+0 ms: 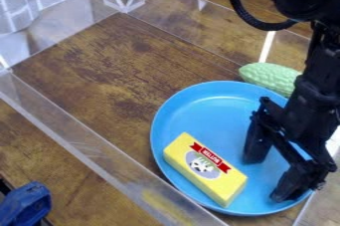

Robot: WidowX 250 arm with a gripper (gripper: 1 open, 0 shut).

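Note:
A blue plate sits on the wooden surface at the right. On its left part lies a yellow box with a red label and a cartoon face. My black gripper reaches down over the plate's right part, right of the box and apart from it. Its fingers are spread open, with nothing visible between them.
A green, bumpy vegetable lies behind the plate, partly hidden by the arm. Clear plastic walls edge the area. A blue object is at the lower left. The wooden surface at the left is clear.

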